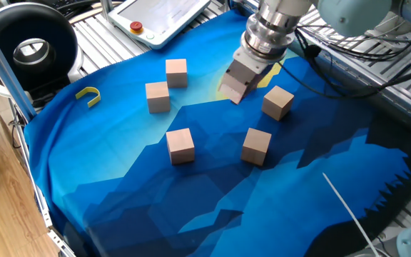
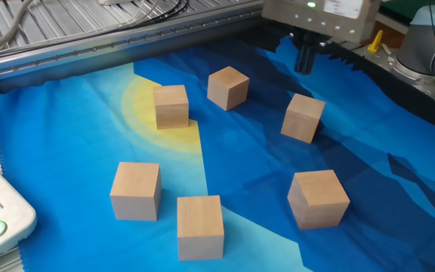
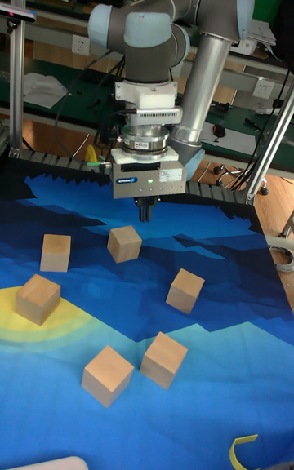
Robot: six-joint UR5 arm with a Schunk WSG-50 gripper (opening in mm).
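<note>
Several plain wooden cubes lie apart on a blue printed cloth. One cube (image 2: 171, 106) rests on the yellow printed patch; in exterior view 1 the gripper hides it. Near it is a second cube (image 1: 277, 103); a third cube (image 1: 255, 147) sits closer to the cloth's middle. The others are a cube (image 1: 180, 146) and two neighbouring cubes (image 1: 158, 98) (image 1: 176, 73). Above the cloth on the robot's side hangs my gripper (image 3: 146, 211), clear of every cube, with no cube in it. Its dark fingers (image 2: 304, 59) look close together, but any gap is unclear.
A teach pendant (image 1: 159, 18) with a red button lies at the cloth's edge. On the cloth is a yellow hook-shaped piece (image 1: 89, 96). Loose black cables (image 1: 348, 93) hang beside the arm. Bare cloth lies between the cubes.
</note>
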